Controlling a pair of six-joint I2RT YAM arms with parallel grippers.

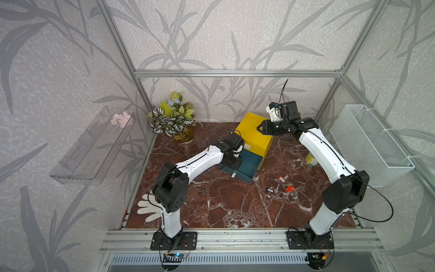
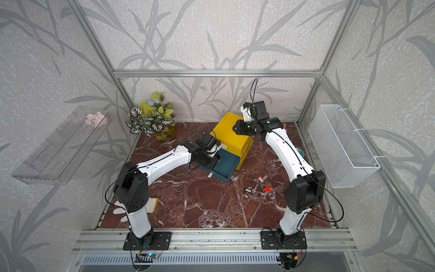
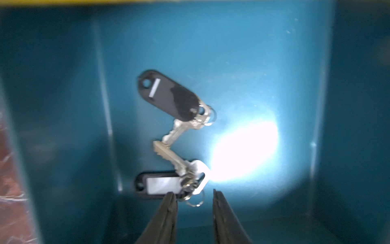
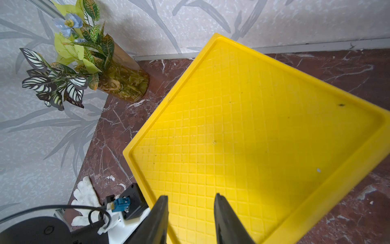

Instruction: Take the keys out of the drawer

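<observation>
An open dark teal drawer (image 1: 248,167) extends from the yellow cabinet (image 1: 253,131). Inside, in the left wrist view, lie two key sets: an upper key (image 3: 174,132) with a black tag (image 3: 166,95), and a lower key (image 3: 168,154) with a black, white-labelled tag (image 3: 162,185). My left gripper is over the drawer, fingers apart just by the lower set, nothing visibly held. My right gripper stands open above the cabinet top, empty.
A plant in a vase (image 1: 181,131) stands back left, a white glove (image 1: 149,208) front left. Small red and black items (image 1: 289,188) lie right of the drawer. A mesh basket (image 1: 371,149) is at the right, a clear bin (image 1: 90,149) at the left.
</observation>
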